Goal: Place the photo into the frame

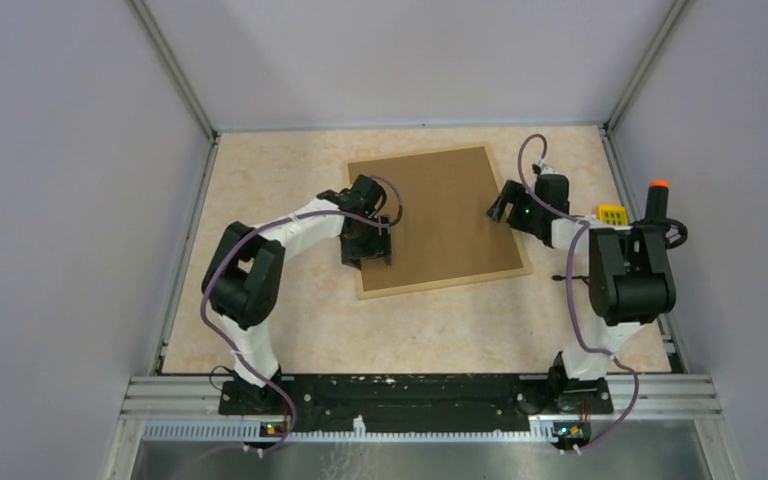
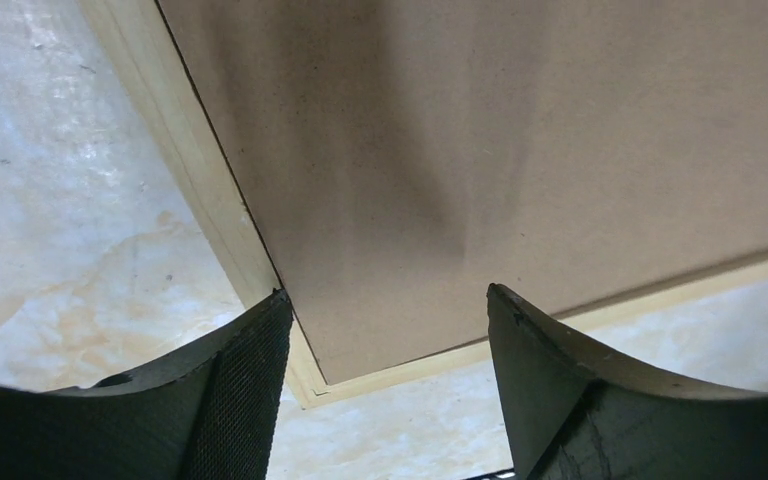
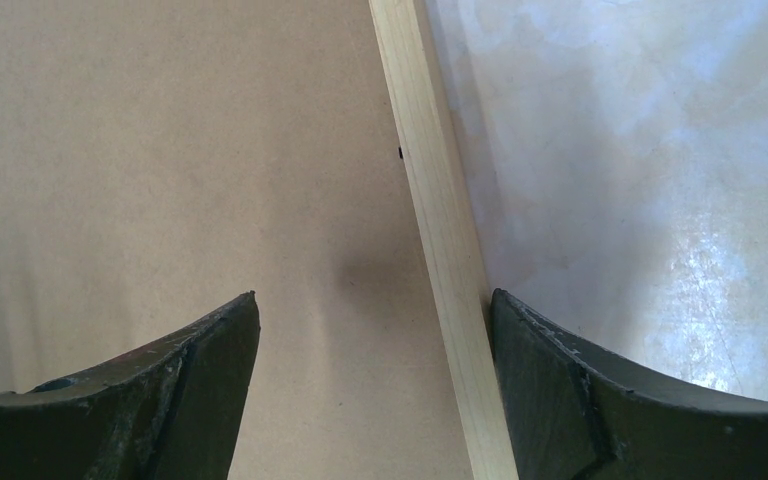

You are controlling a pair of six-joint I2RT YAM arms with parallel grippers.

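Observation:
A light wooden frame (image 1: pixel 444 284) lies slightly turned on the table, with a flat brown board (image 1: pixel 440 210) filling its inside. No separate photo can be made out. Over the frame's near left corner is my left gripper, its fingers apart and nothing between them. Its left fingertip (image 2: pixel 278 305) overlaps the inner edge of the left rim in the left wrist view, while the other is over the board. My right gripper stands open across the right rim (image 3: pixel 440 220). One of its fingers (image 3: pixel 520 340) is at the rim's outer side, the other over the board.
On the right side of the table are a yellow object (image 1: pixel 612 215) and a dark cylinder with an orange top (image 1: pixel 657 203), near the right arm. A small dark tool (image 1: pixel 570 278) lies below them. The table in front of the frame is clear.

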